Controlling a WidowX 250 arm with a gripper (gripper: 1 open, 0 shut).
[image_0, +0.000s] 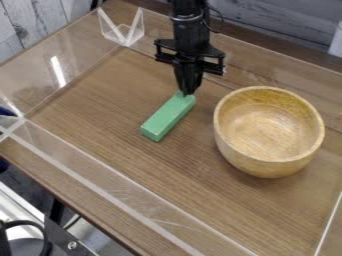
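Note:
The black gripper (185, 84) comes down from the top centre, its fingertips at the upper end of a green rectangular block (168, 118) lying on the wooden table (94, 160). The gripper appears shut; whether it touches the block or has anything between its fingers is too small to tell.
A large tan bowl (267, 150) sits right of the block. A clear, wedge-like plastic piece (123, 26) is at the back left. Black cables lie at the lower left corner. The left and front of the table are mostly bare.

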